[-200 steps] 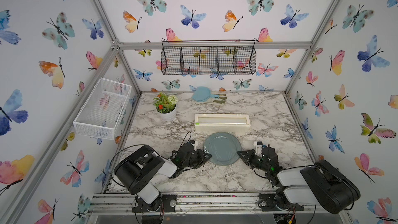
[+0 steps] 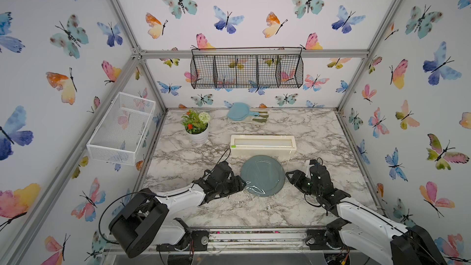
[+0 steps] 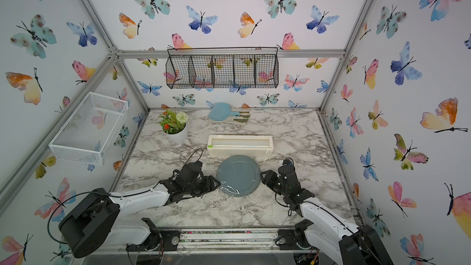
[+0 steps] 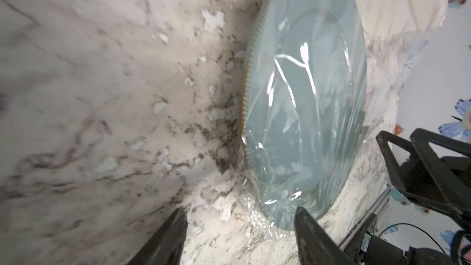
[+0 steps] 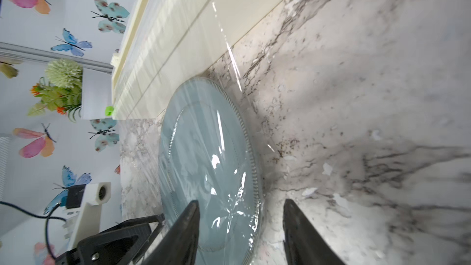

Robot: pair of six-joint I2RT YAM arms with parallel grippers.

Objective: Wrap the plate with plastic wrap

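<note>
The blue-grey plate point(image 2: 262, 171) lies in the middle of the counter, with clear plastic wrap point(image 4: 304, 83) over it, crinkled along its edges and reaching back toward the white wrap dispenser point(image 2: 262, 144). My left gripper point(image 2: 242, 184) stands at the plate's left edge, open, fingertips apart with nothing visibly held, just off the plate in the left wrist view. My right gripper point(image 2: 290, 175) is just right of the plate, its fingertips apart in the right wrist view, nothing visible between them.
A potted plant point(image 2: 196, 132) stands at back left. A blue board with utensils point(image 2: 239, 111) lies at the back. A white mesh basket point(image 2: 120, 127) hangs on the left wall, a wire rack point(image 2: 246, 71) on the back wall. Counter space is clear at right.
Both grippers have drawn slightly outward from the plate and toward the back; both arms have changed posture, stretching out. The plate has stayed about where it was.
</note>
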